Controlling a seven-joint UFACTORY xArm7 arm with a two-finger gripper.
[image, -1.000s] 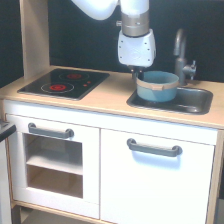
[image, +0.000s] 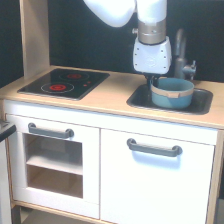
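Observation:
A blue pot (image: 173, 94) with a tan rim is over the sink basin (image: 203, 105), upright. Whether its base rests on the basin floor or hangs just above cannot be told. From above, the white arm reaches down to the pot's left side. My gripper (image: 152, 79) is at the pot's left rim and appears shut on it, though the dark fingertips are small and partly lost against the dark background.
Behind the pot rises a grey faucet (image: 180, 55). To the left, a black stovetop (image: 64, 83) lies bare on the wooden counter (image: 112, 92). Below are an open-fronted white cabinet and a closed white door (image: 150, 180) with a dark handle (image: 154, 148).
The pot and my gripper have moved together to the right and slightly down, bringing the pot further over the sink. The faucet is now closer to the arm.

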